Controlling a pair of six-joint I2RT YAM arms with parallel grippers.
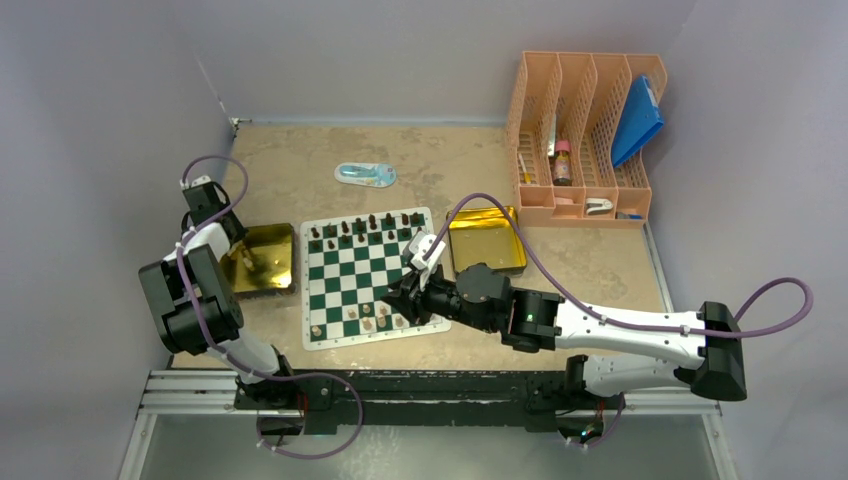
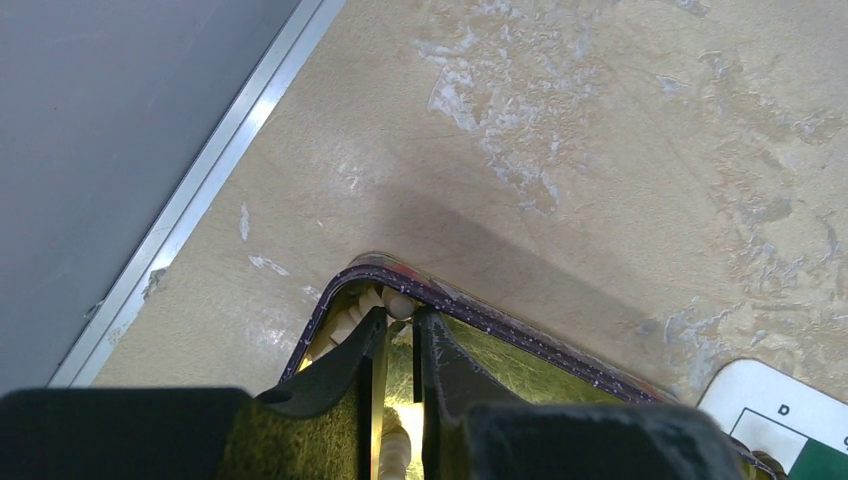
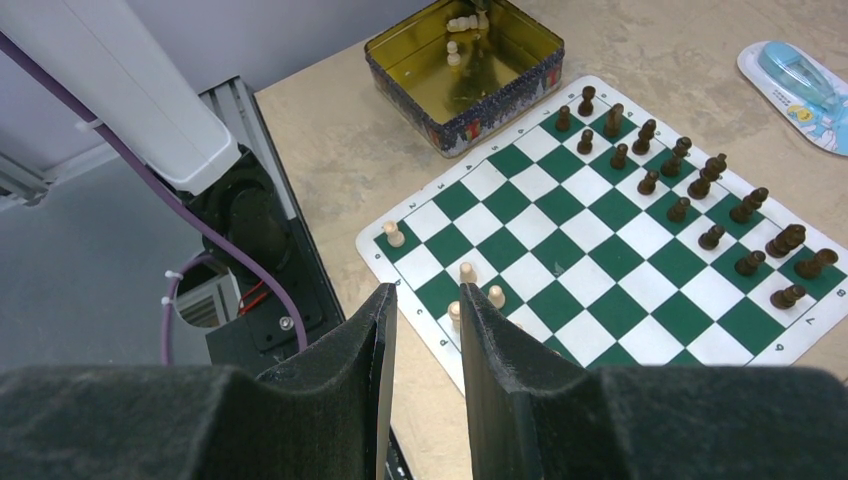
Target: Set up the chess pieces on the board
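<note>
The chessboard [image 1: 355,280] carries dark pieces [image 3: 646,137] along its far rows and several white pieces [image 3: 467,271] on the near side. My left gripper reaches into the gold tin [image 2: 500,345] left of the board, fingertips at a cluster of white pieces [image 2: 352,318] in its corner; whether one is between them I cannot tell. My right gripper hangs over the board's near part, its fingers apart, with white pieces seen below and behind them.
A second gold tin [image 1: 485,240] sits right of the board. A pink organiser [image 1: 540,200] stands at the back right, a blue package [image 1: 365,174] behind the board. The table is clear at the back left.
</note>
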